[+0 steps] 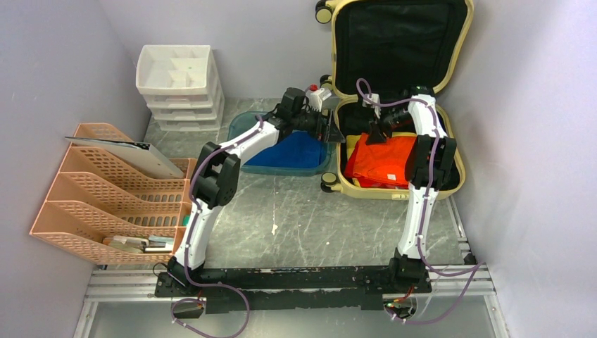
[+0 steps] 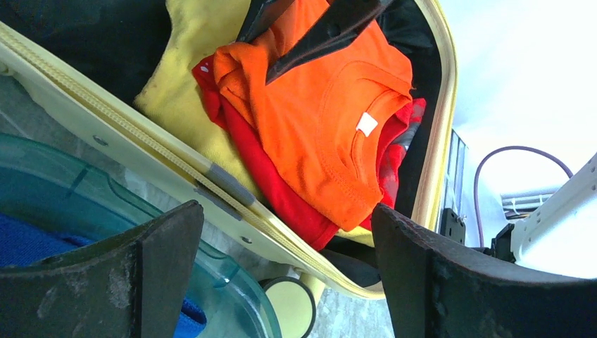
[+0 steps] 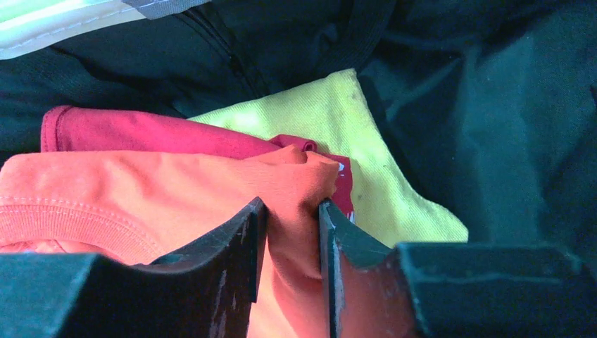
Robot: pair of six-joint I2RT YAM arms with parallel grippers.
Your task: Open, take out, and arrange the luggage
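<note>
The yellow suitcase (image 1: 401,192) lies with its lid up at the right of the top view. Inside it an orange garment (image 1: 385,160) rests on red clothing (image 2: 290,211) and a yellow garment (image 2: 211,134). My right gripper is down at the orange garment's edge, its fingers partly apart with a raised fold of the cloth between its fingers. A firm hold does not show. Over the suitcase's left rim, my left gripper (image 1: 331,129) stands open and empty, its fingers (image 2: 165,260) wide apart.
A teal bin (image 1: 281,170) with blue cloth (image 1: 292,151) in it stands close to the suitcase's left side. White drawers (image 1: 184,105) and an orange-tan rack (image 1: 84,183) are farther left. The front middle of the floor is clear.
</note>
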